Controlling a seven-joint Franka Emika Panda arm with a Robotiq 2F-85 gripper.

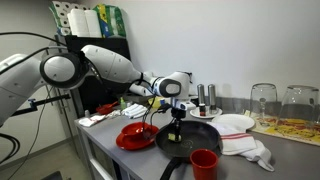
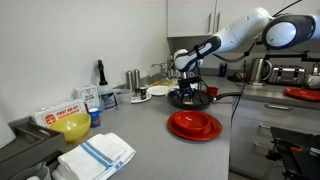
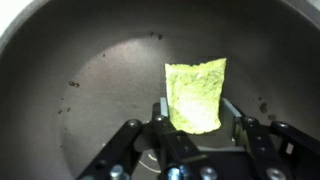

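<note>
A yellow-green sponge (image 3: 195, 92) is clasped between my fingertips in the wrist view. My gripper is shut on it, one black finger at either side. Below it lies the dark interior of a black pan (image 3: 105, 100), dotted with small dark crumbs. From the first exterior view, the gripper (image 1: 177, 137) reaches down into the pan (image 1: 207, 137). Whether the sponge touches the pan's bottom is hard to tell.
A red mug (image 1: 204, 164) stands close to the pan's handle (image 1: 172, 168). Red dishes (image 2: 194, 125) sit beside the pan, and a white cloth (image 1: 238, 141) lies on its other side. Glass jars (image 1: 264, 98) stand farther back.
</note>
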